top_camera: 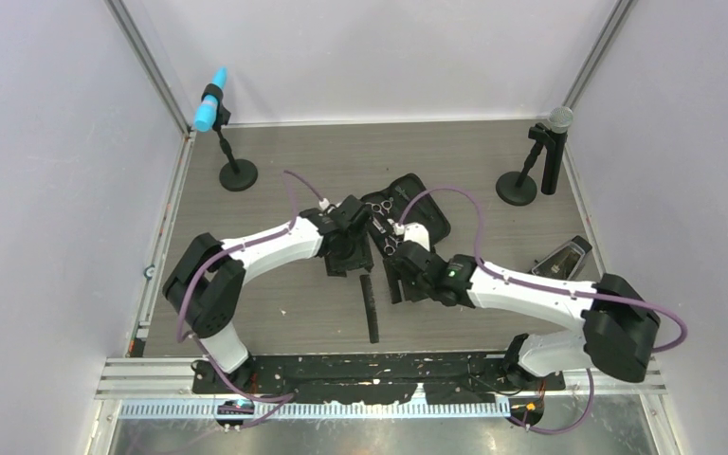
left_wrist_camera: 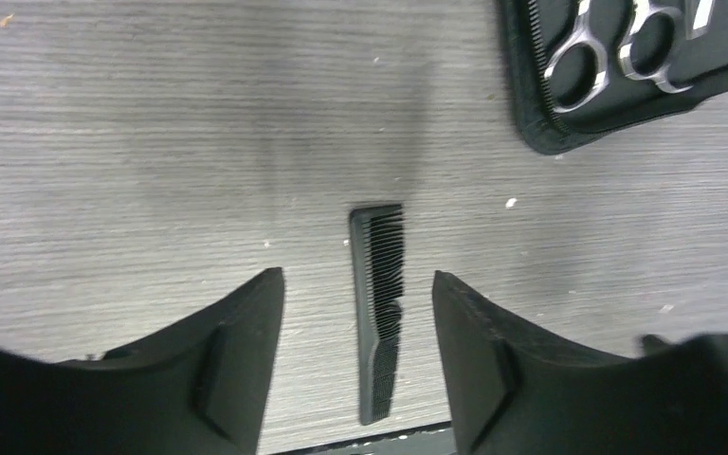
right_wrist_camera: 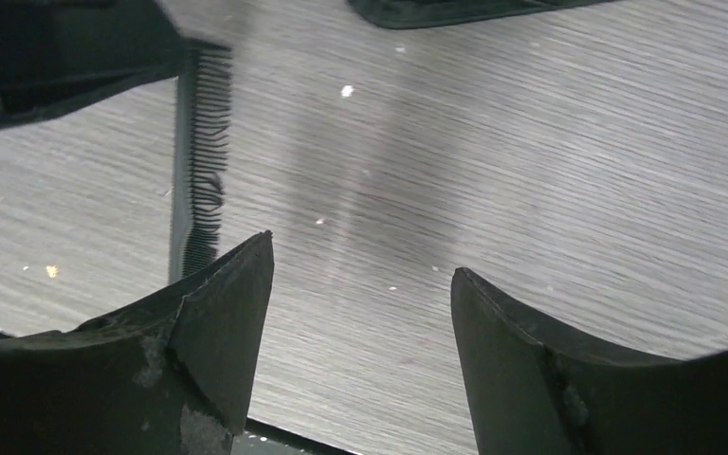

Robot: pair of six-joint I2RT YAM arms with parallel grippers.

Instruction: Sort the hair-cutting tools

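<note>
A black comb (top_camera: 370,313) lies lengthwise on the table, also in the left wrist view (left_wrist_camera: 372,379) and right wrist view (right_wrist_camera: 190,171). My left gripper (top_camera: 349,265) hangs open just beyond the comb's upper end, nothing between its fingers. My right gripper (top_camera: 408,284) is to the right of the comb, its fingers (right_wrist_camera: 521,360) apart over bare table. The black tool case (top_camera: 417,209) lies open behind them, with scissors (left_wrist_camera: 578,66) and other tools in it.
A stand holding a blue bottle-like object (top_camera: 210,104) is at back left, a microphone stand (top_camera: 517,187) at back right. A dark object (top_camera: 559,258) lies at the right edge. The front-left table is clear.
</note>
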